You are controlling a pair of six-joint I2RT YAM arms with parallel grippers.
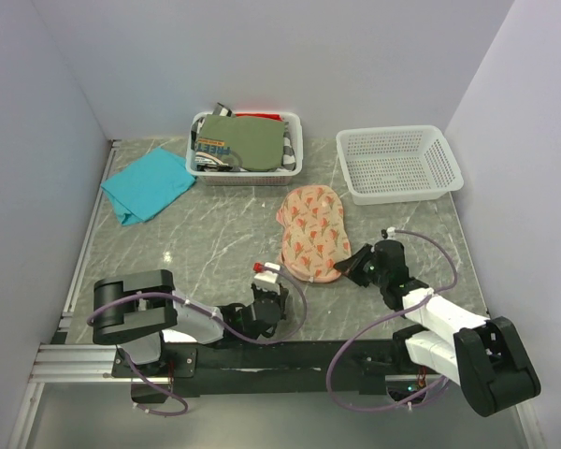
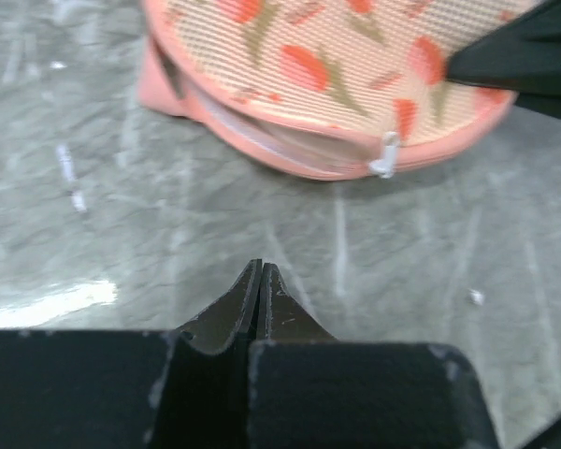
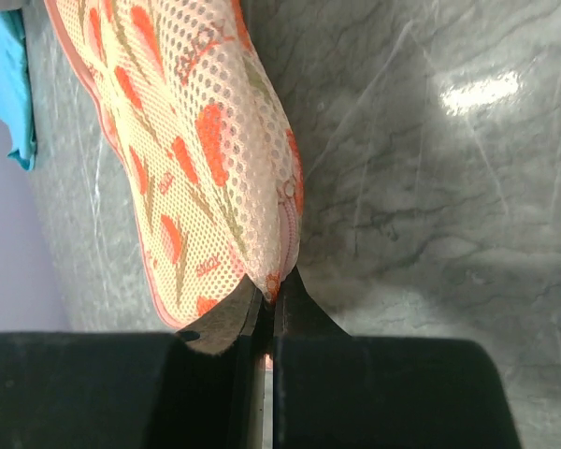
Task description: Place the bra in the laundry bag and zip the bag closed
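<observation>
A peach laundry bag [image 1: 313,229] with orange tulip print lies mid-table, slightly bunched, in the top view. My right gripper [image 1: 346,265] is shut on its near right edge; in the right wrist view the mesh fabric [image 3: 206,168] gathers into the fingertips [image 3: 269,296]. My left gripper [image 1: 276,304] is shut, nothing between its fingers, just below the bag's near edge. In the left wrist view a white zip pull [image 2: 385,156] hangs on the pink rim above that gripper. No bra can be clearly made out.
A white basket [image 1: 201,178] of folded clothes stands at the back, an empty white basket [image 1: 397,192] at back right, a turquoise cloth [image 1: 150,182] at the left. The left-middle table is clear.
</observation>
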